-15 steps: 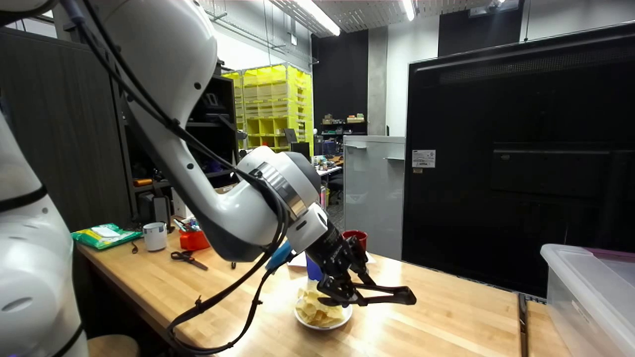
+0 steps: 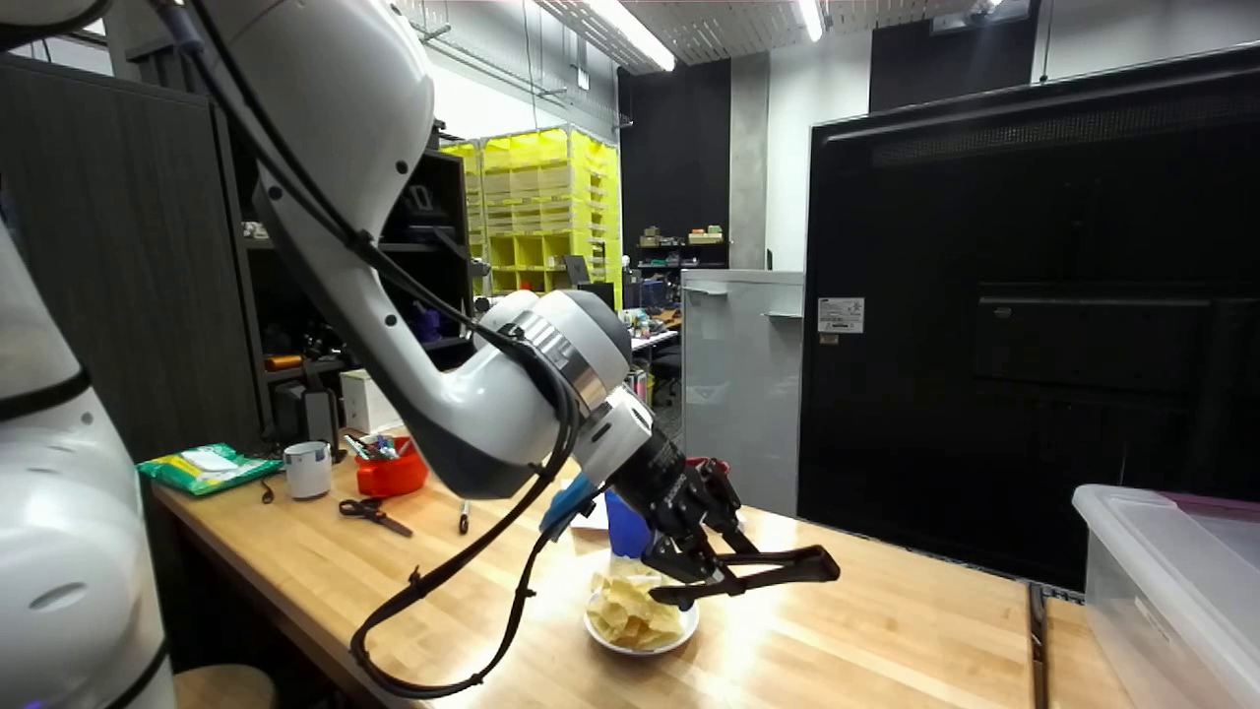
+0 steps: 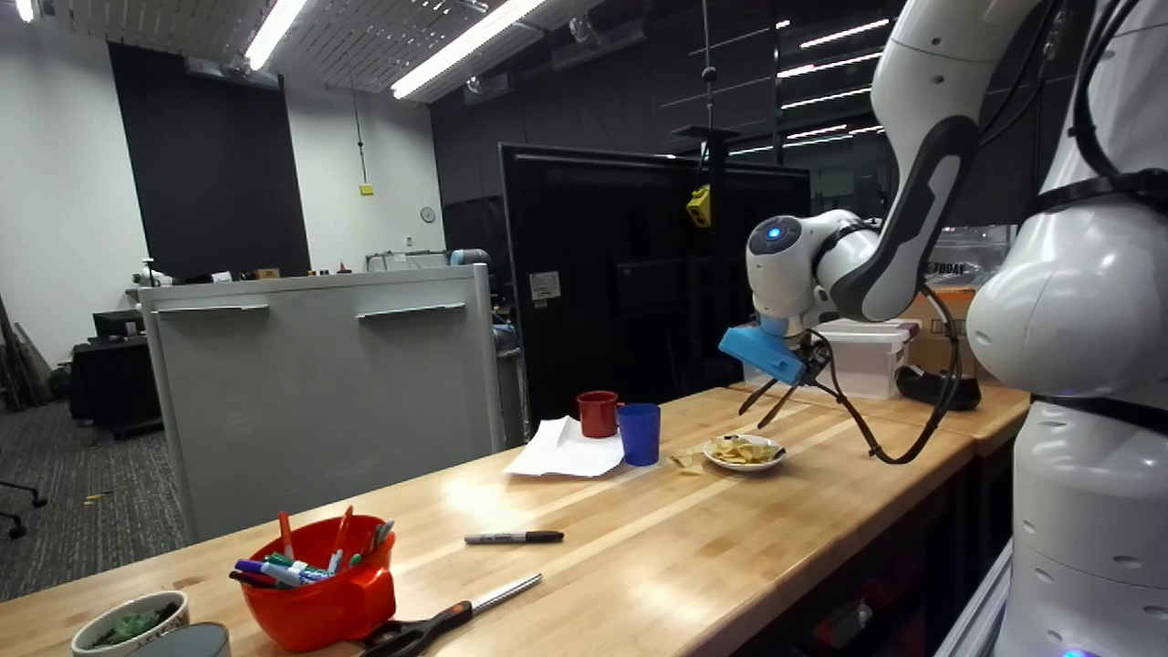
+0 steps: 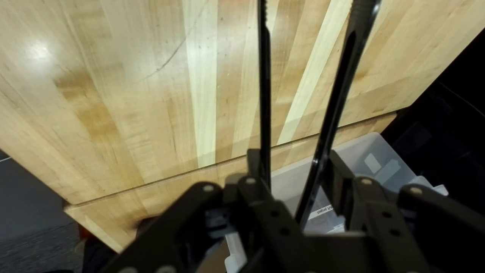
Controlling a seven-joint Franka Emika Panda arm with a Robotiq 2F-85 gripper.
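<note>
A pair of black tongs (image 4: 336,98) is held in my gripper, which is shut on it. The two long arms of the tongs stand apart, and bare wooden table lies behind them in the wrist view. In exterior view 1 the tongs (image 2: 774,569) reach out above the table, over and to the right of a white plate (image 2: 644,649). Chips (image 2: 629,611) are heaped on that plate. From exterior view 2 the tongs (image 3: 775,410) hang tilted above the chips (image 3: 741,450); no chip shows between their tips.
Beside the plate stand a blue cup (image 3: 641,434) and a red mug (image 3: 598,415), with white paper (image 3: 564,449) close by. A marker (image 3: 515,537), scissors (image 3: 438,628) and a red pen container (image 3: 328,591) lie farther off. A clear bin (image 2: 1169,591) stands at the right.
My gripper and the tongs have shifted slightly right and up in exterior view 1, with the tongs' angle a little changed. The plate and chips look unmoved.
</note>
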